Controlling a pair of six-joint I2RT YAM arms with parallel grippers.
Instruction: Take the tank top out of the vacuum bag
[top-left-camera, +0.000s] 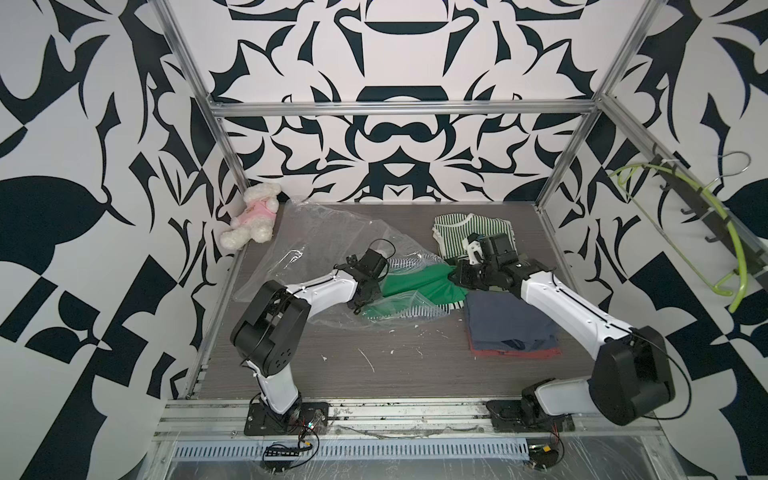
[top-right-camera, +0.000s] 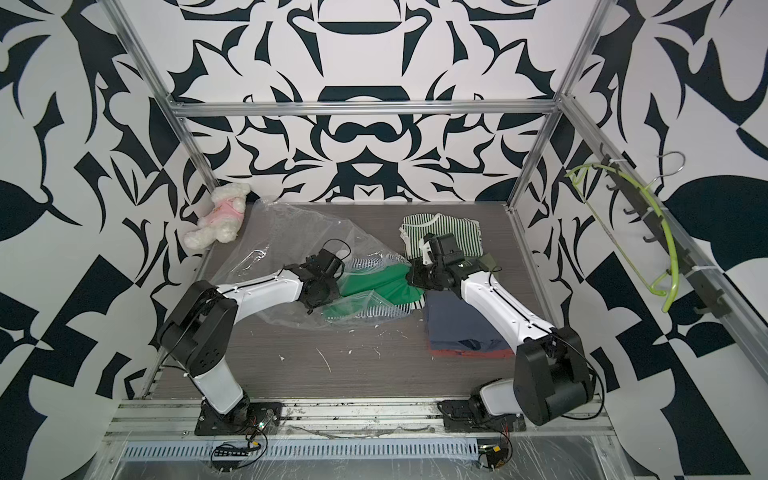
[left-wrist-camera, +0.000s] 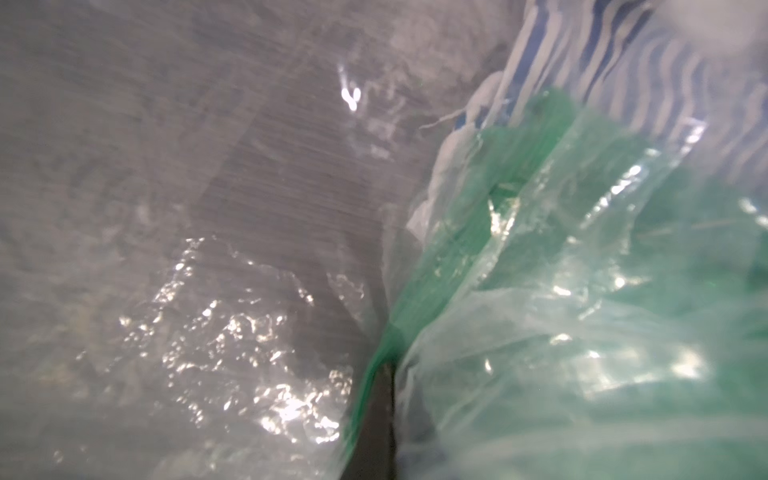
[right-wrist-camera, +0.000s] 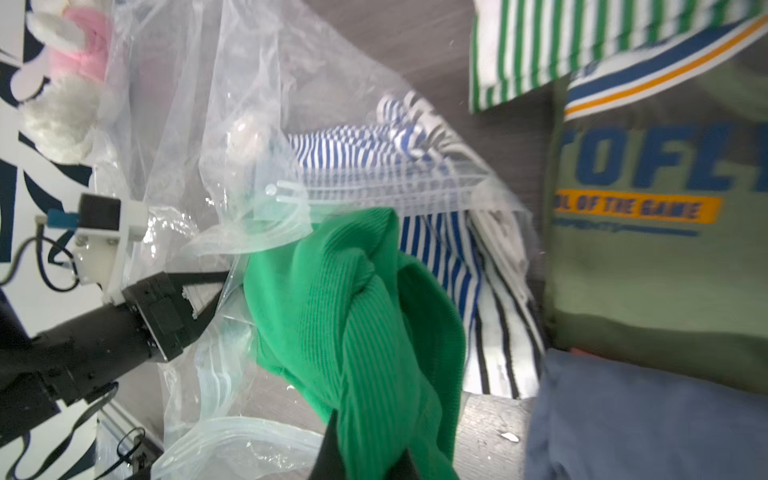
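A green garment (top-left-camera: 421, 281) stretches out of the mouth of the clear plastic bag (top-left-camera: 316, 232). My right gripper is shut on a bunched end of it, as the right wrist view shows. Blue-striped and black-striped cloth (right-wrist-camera: 432, 248) lies under the green, partly inside the bag. In the left wrist view, the fingertip (left-wrist-camera: 382, 416) of my left gripper (top-left-camera: 360, 308) presses at the bag's film, with a thin green fold beside it. That gripper is shut; whether film is pinched in it cannot be made out.
Right of the bag lie a green-striped folded shirt (top-left-camera: 473, 230), an olive shirt (right-wrist-camera: 640, 272) and a dark blue folded garment (top-left-camera: 510, 321). A plush toy (top-left-camera: 254, 216) sits at the back left. The front of the table is bare.
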